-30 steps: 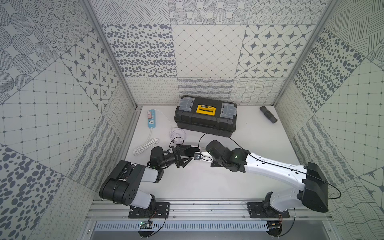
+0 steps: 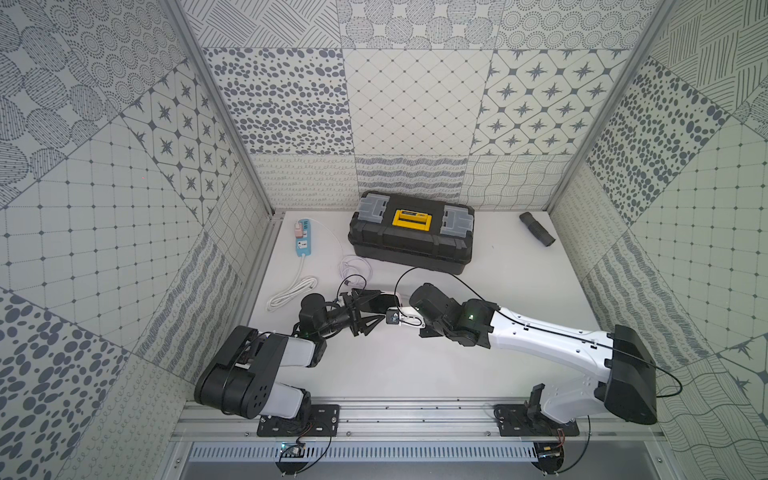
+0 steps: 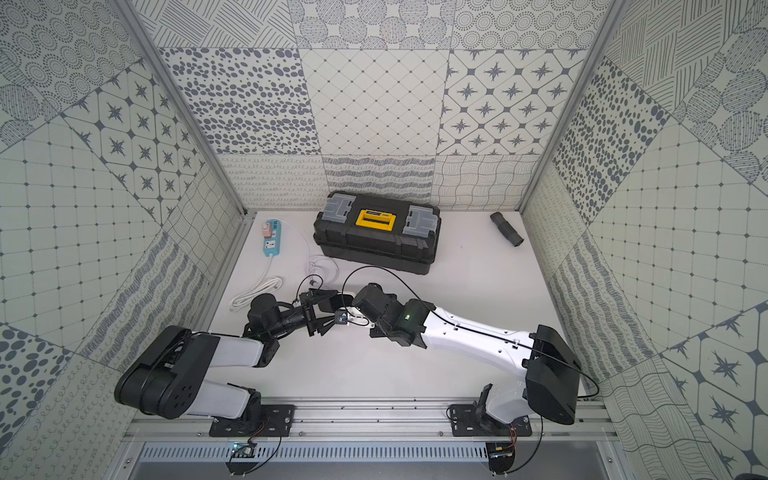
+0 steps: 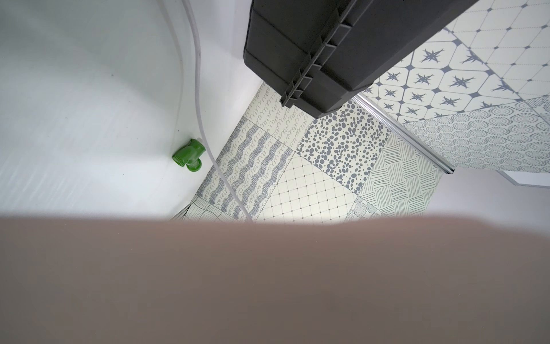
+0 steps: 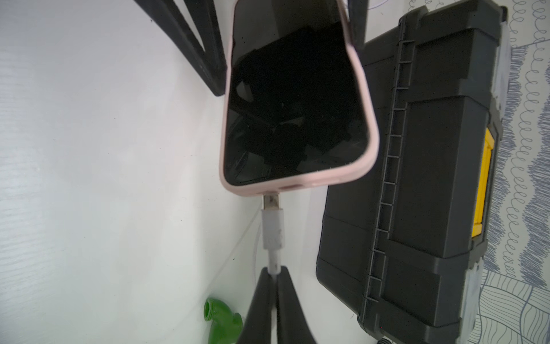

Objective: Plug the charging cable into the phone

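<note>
A pink-framed phone (image 5: pixel 295 97) is held raised between the black fingers of my left gripper, its screen showing in the right wrist view; its pink back fills the lower left wrist view, blurred. My right gripper is shut on the white charging cable's connector (image 5: pixel 272 229), whose metal tip is at the phone's bottom edge, just left of the port in the right wrist view, not inserted. In the top left view the two grippers face each other above the table's middle, largely hiding the phone.
A black toolbox (image 2: pixel 412 240) stands behind the grippers. A power strip (image 2: pixel 303 240) with coiled cord (image 2: pixel 292 292) lies at left. A green pipe fitting (image 4: pixel 188 153) is near the cable. A dark cylinder (image 2: pixel 537 229) lies back right. The front right table is clear beneath the arm.
My right gripper has shifted slightly left and toward the front, toward my left gripper and the phone. The left arm's elbow has moved slightly left.
</note>
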